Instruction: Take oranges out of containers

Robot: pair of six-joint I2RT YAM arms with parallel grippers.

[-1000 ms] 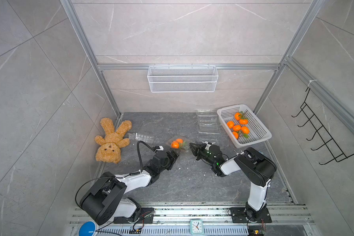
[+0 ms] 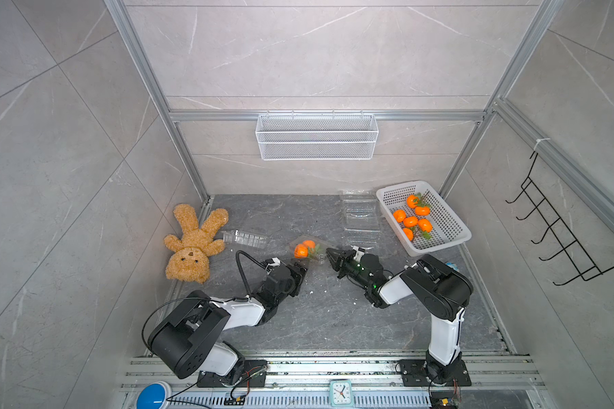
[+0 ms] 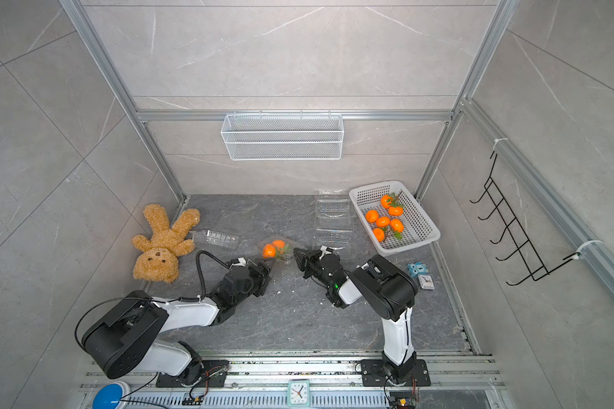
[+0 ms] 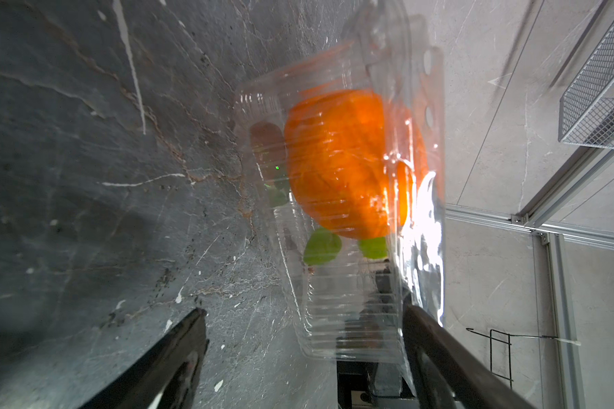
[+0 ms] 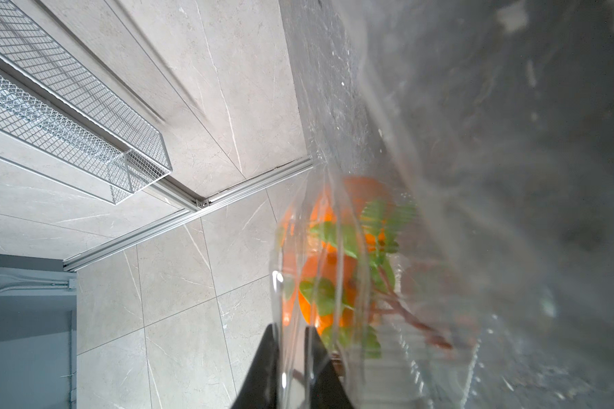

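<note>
A clear plastic container (image 4: 348,293) with oranges (image 4: 337,163) and green leaves inside is between my two arms. My right gripper is shut on its clear edge, at the end away from the fruit. In the left wrist view the container looks tilted above the grey table; whether it touches the surface is unclear. My left gripper is open in front of the container, its fingers (image 4: 163,364) wide apart. From the top left view, the oranges (image 2: 301,251) show close to the left gripper's tip.
A light grey basket (image 2: 461,235) holding several oranges (image 2: 410,221) stands at the back right. Empty clear containers (image 2: 360,214) lie left of it, another clear container (image 2: 247,238) near a teddy bear (image 2: 192,245). The front table is clear.
The container with its oranges and my right gripper have shifted slightly to the left. The left arm has moved a little; the left gripper is nearly in the same place.
</note>
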